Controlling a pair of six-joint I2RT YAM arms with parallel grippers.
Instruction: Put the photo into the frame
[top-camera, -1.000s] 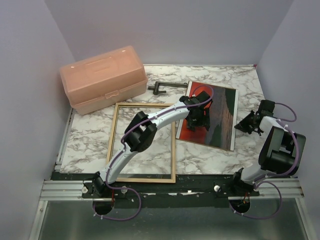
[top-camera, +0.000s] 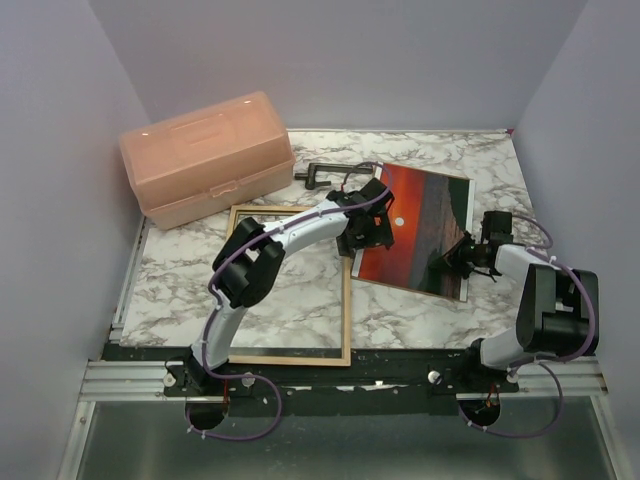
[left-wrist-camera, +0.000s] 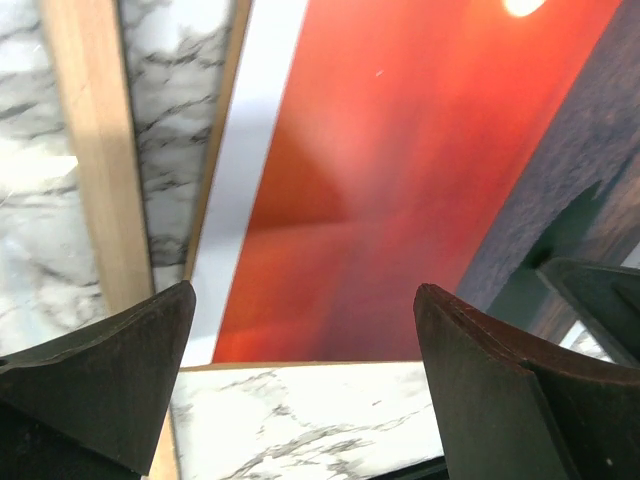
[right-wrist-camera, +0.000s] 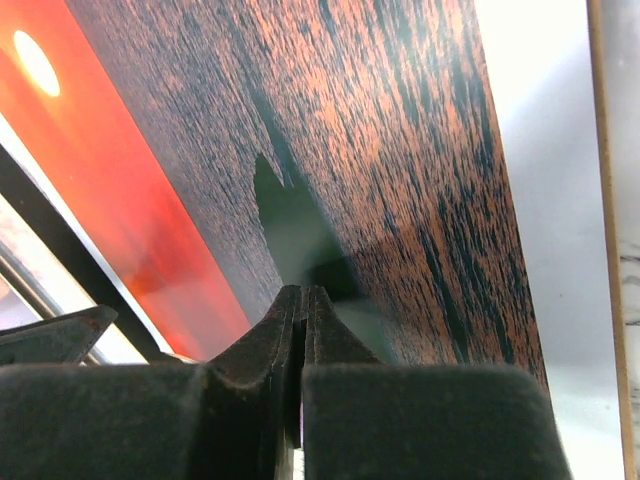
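Observation:
The photo (top-camera: 425, 210), red, orange and dark with white borders, lies at the right on a thin wooden backing. Left of it lies the empty wooden frame (top-camera: 346, 310). My left gripper (top-camera: 370, 230) hangs over the photo's left edge, its black fingers apart in the left wrist view, with the white border and red field showing between them. My right gripper is shut and sits low over the dark part of the photo, its tips at the green shape; nothing shows between its fingers.
A pink lidded box (top-camera: 205, 150) stands at the back left, and a dark metal bracket (top-camera: 335, 170) lies behind the frame and photo. Marble table shows right of and in front of the photo.
My right gripper has moved left from beside the photo onto its dark part. My left gripper has shifted left toward the photo's left edge.

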